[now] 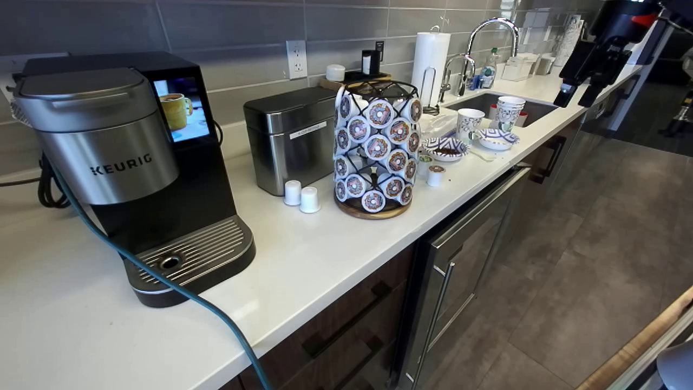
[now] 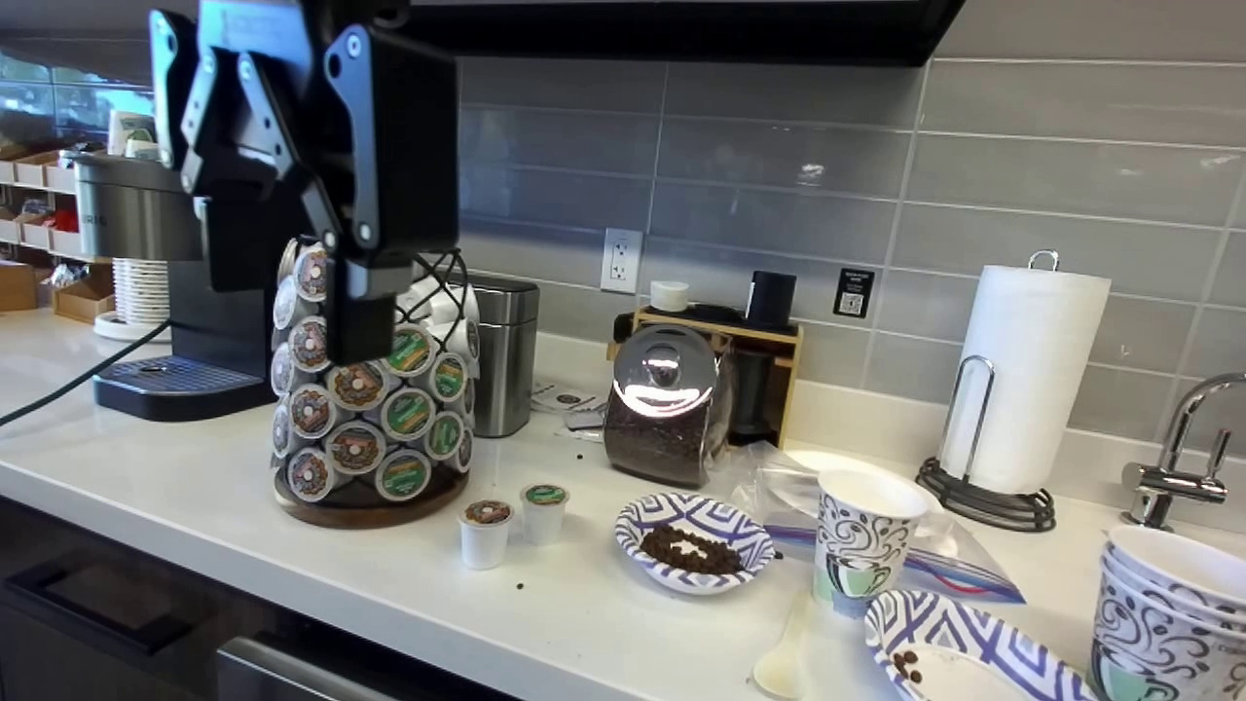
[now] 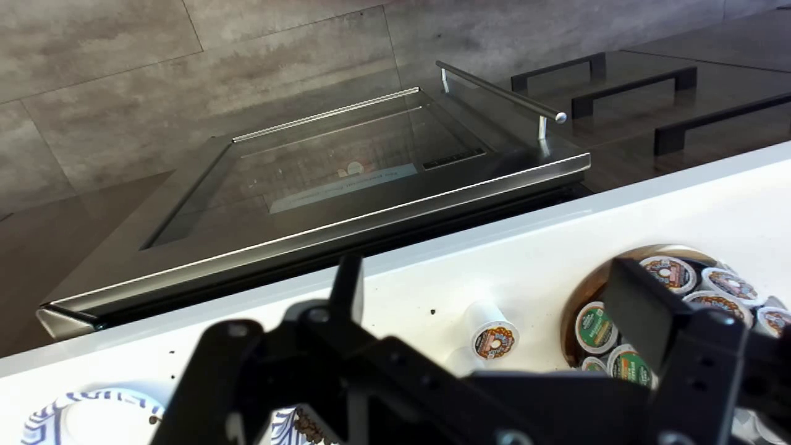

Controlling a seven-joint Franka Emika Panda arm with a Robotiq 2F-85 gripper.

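My gripper (image 1: 577, 96) hangs in the air at the upper right of exterior view 1, well above the counter. In the wrist view its two dark fingers (image 3: 643, 308) stand wide apart, with nothing held between them. A white coffee pod (image 3: 493, 330) with a brown-patterned lid shows in that gap but rests on the counter below. Beside it stands a green-lidded pod (image 2: 544, 512). The pod carousel (image 1: 375, 149), filled with several pods, stands on its round wooden base. To its left is the Keurig coffee maker (image 1: 117, 153), with its lid down and an empty drip tray.
Two white pods (image 1: 309, 200) stand upside down near a steel canister (image 1: 286, 140). Patterned bowls, one a bowl of coffee beans (image 2: 694, 543), and paper cups (image 2: 866, 537) crowd the sink side. A blue cable (image 1: 195, 296) crosses the coffee maker's front. The counter's front strip is mostly clear.
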